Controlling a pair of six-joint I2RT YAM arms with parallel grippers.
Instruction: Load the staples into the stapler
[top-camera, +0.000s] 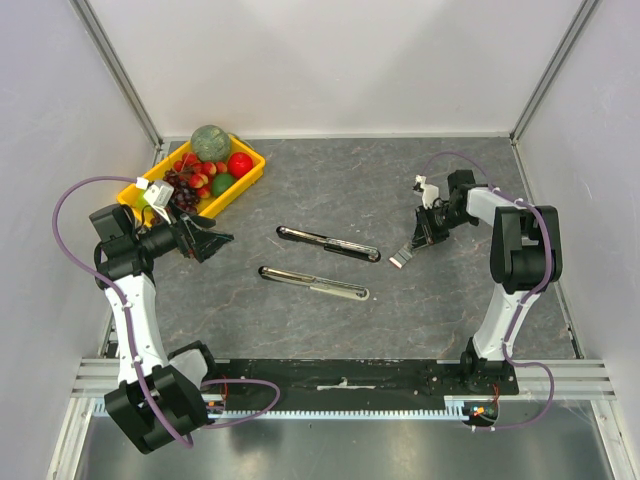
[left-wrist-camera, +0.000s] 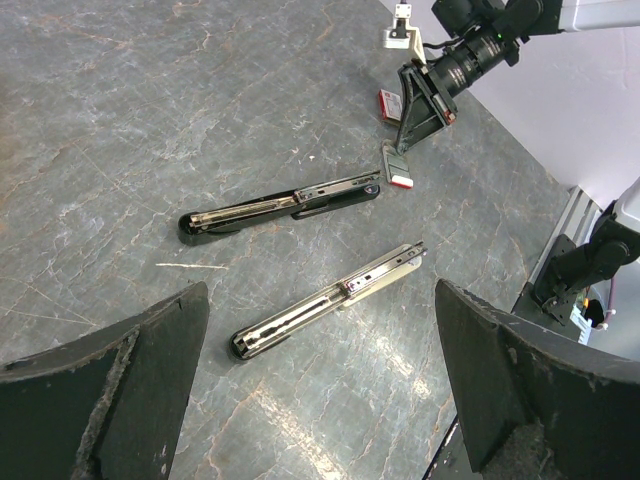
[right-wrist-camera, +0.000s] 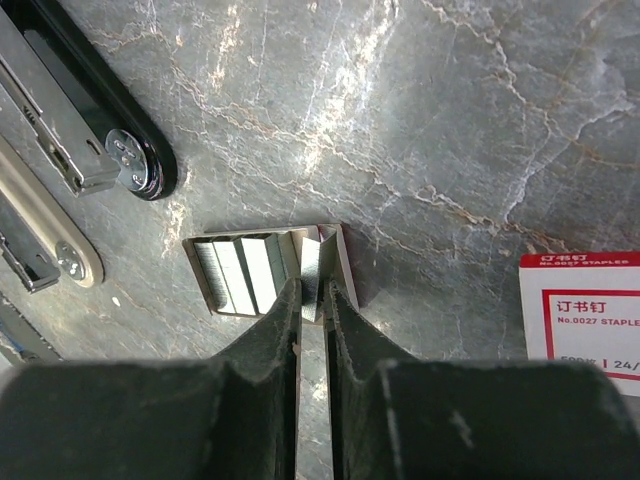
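Two staplers lie opened out flat on the grey table: a black one (top-camera: 328, 243) farther back and a black-and-cream one (top-camera: 313, 283) nearer the front. To their right is a small open box (right-wrist-camera: 200, 275) with several staple strips (right-wrist-camera: 233, 276) inside. My right gripper reaches down to the box's right end, its fingers shut on a staple strip (right-wrist-camera: 311, 265) that stands among the others; how far it is raised cannot be told. At the left, above the table, my left gripper (top-camera: 213, 238) hangs open and empty.
A red-and-white staple carton (right-wrist-camera: 585, 315) lies to the right of the open box. At the back left stands a yellow basket (top-camera: 250, 176) of fruit. The table's middle is free around the staplers.
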